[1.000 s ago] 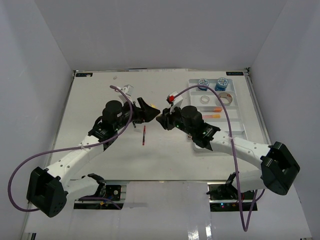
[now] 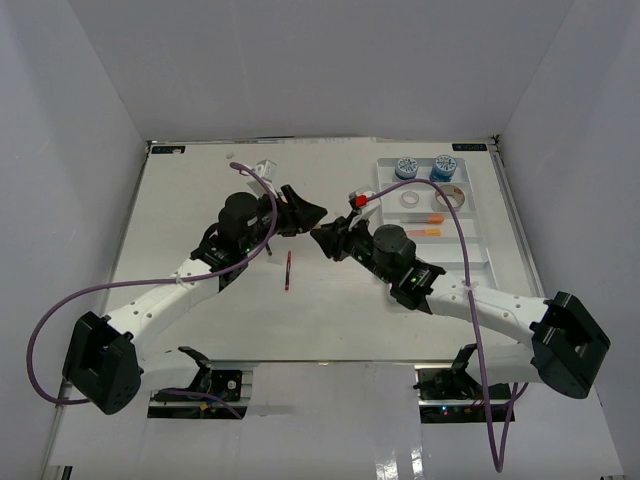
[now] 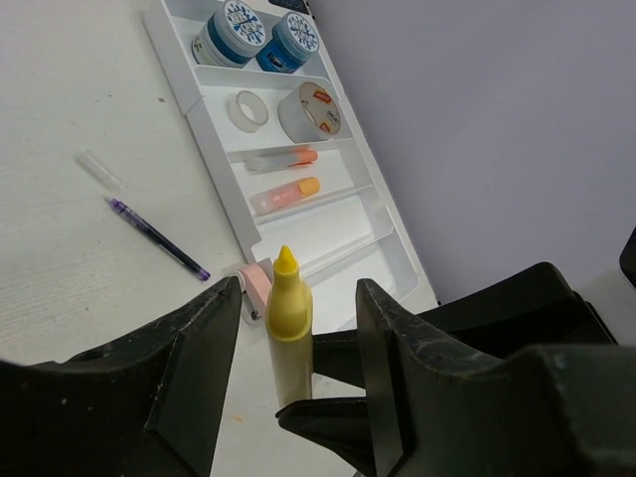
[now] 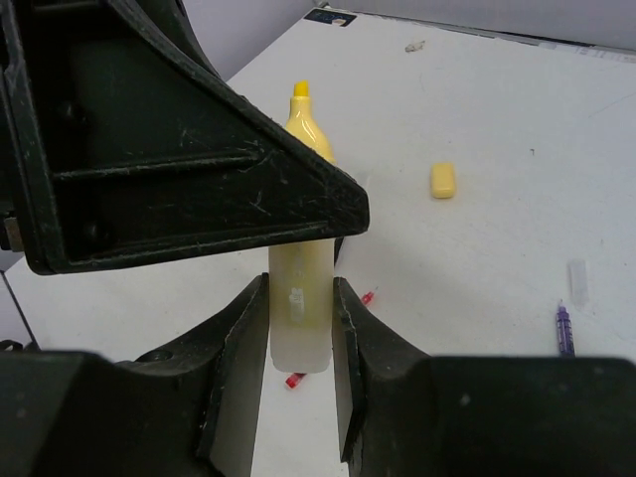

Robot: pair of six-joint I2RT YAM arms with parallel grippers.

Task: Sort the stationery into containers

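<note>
Both grippers meet above the table's middle in the top view, left [image 2: 310,215] and right [image 2: 325,240]. A yellow highlighter [image 3: 290,328] stands upright between them. My right gripper is shut on its pale barrel. My left gripper has its fingers part open on either side of it, with gaps showing. A pen with purple ends [image 3: 159,236], a clear cap [image 3: 97,169], a red pen [image 2: 288,270] and a yellow highlighter cap [image 4: 442,179] lie on the table.
The white compartment tray [image 3: 214,139] at the right holds jars [image 3: 227,38], tape rolls [image 3: 308,111] and orange highlighters [image 3: 285,195]. Free table [image 2: 180,190] surrounds the loose items.
My left gripper has shifted slightly right and toward the far side, and my right gripper up and slightly toward the near side, staying together around the highlighter.
</note>
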